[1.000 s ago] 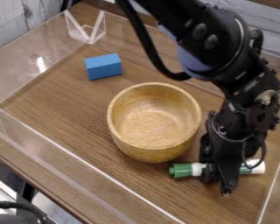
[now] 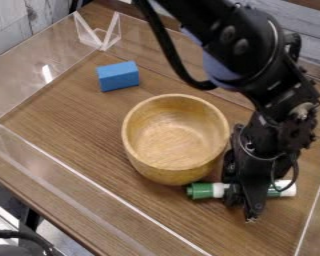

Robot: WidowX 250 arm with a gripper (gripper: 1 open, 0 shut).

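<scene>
My gripper [image 2: 251,188] reaches down at the right, low over a green and white cylindrical object [image 2: 202,190], like a marker or tube, lying on the wooden table. It is shut on that object around its middle, though the fingertips are dark and partly hard to make out. A wooden bowl [image 2: 170,135] sits just left of the gripper, behind the tube.
A blue block [image 2: 117,75] lies at the back left. Clear plastic walls [image 2: 29,70] edge the table on the left. The table's left middle [image 2: 83,130] is bare.
The gripper and the green tube have shifted slightly left, toward the bowl's front.
</scene>
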